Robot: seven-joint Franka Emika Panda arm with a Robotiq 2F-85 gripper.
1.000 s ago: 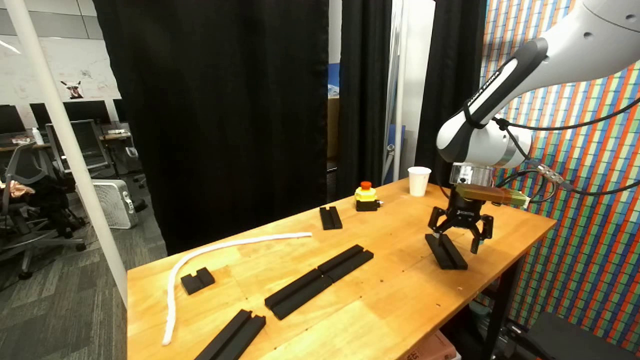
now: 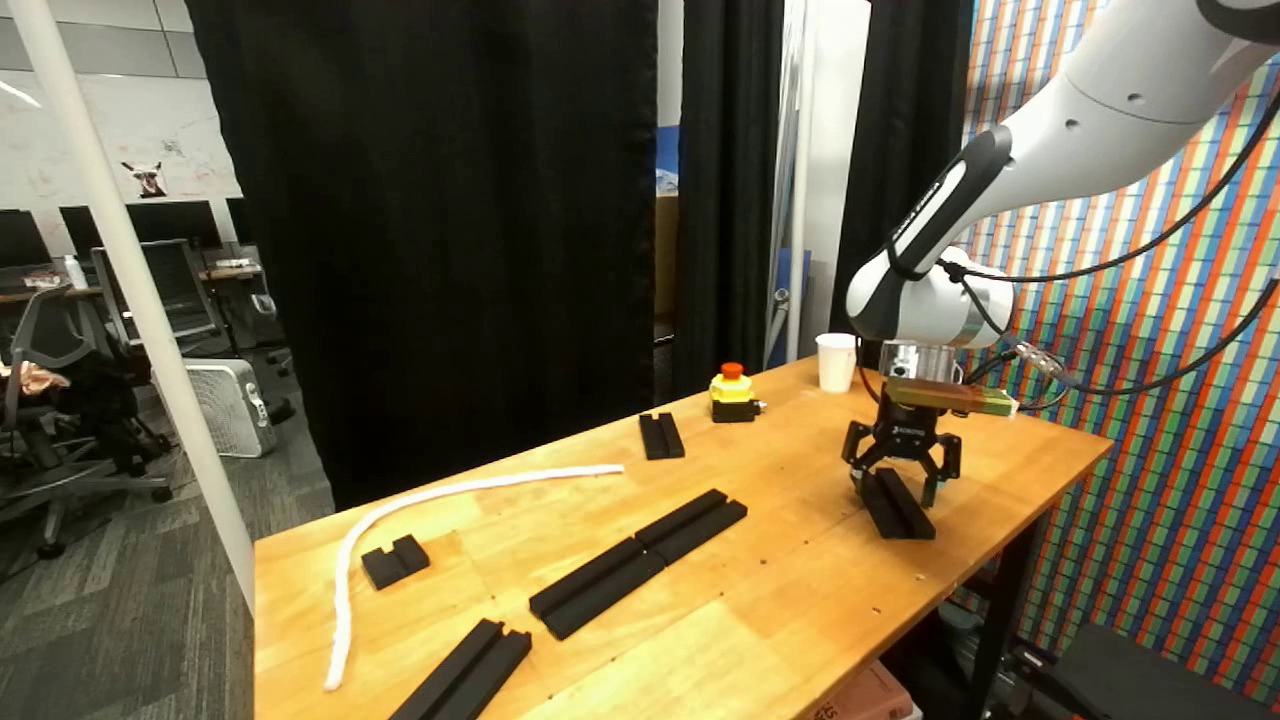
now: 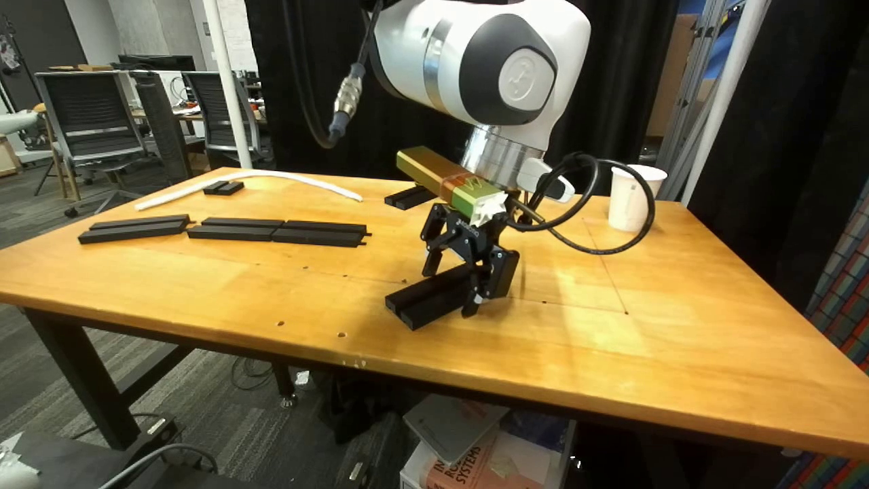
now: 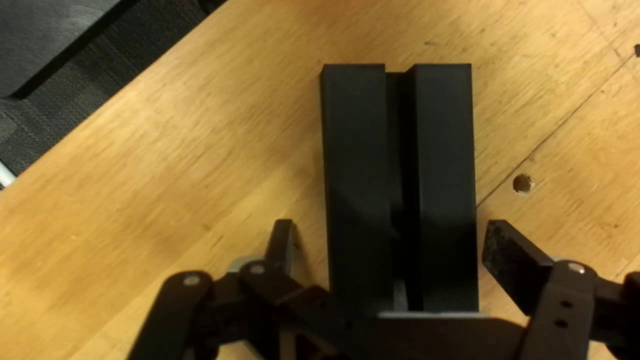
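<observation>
A black grooved block (image 4: 357, 174) lies flat on the wooden table near its right end, its groove running lengthwise. My gripper stands open around the rear part of this block, one finger (image 4: 280, 249) to its left and the other finger (image 4: 510, 258) to its right. Bare wood shows between the block and the left finger; the right finger is closer to the block's side. In exterior view 2 the gripper (image 3: 450, 289) is low over the table, straddling the block (image 3: 428, 300).
Two grooved pieces (image 2: 600, 582) lie end to end mid-table, with another (image 2: 462, 678) at the front left. Small black blocks (image 2: 396, 560) (image 2: 661, 436), a curved white strip (image 2: 480, 482), an emergency button (image 2: 733, 390) and a paper cup (image 2: 836, 362) sit farther back.
The arm and gripper have shifted left in exterior view 1, so the fingers now stand on both sides of the block. The block and other table objects are unmoved.
</observation>
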